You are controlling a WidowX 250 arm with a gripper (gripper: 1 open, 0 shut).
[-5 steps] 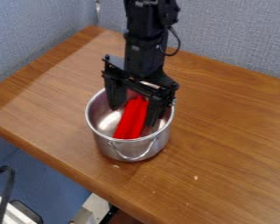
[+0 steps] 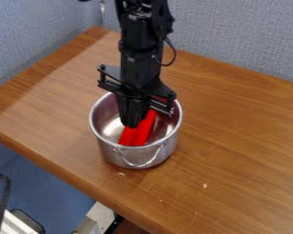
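A shiny metal pot (image 2: 136,155) stands on the wooden table toward the left of the camera view, with a red elongated object (image 2: 135,135) lying inside it. The black gripper (image 2: 135,119) reaches down into the pot over the red object. Its fingertips look close together at the red object's upper part; whether anything is between them is hidden.
Bare wooden table (image 2: 234,164) spreads to the right and behind the pot. The table's left edge drops to a blue floor at lower left, and grey walls rise behind.
The gripper has moved left and its fingers have drawn closer together over the pot. The pot and red object look unmoved.
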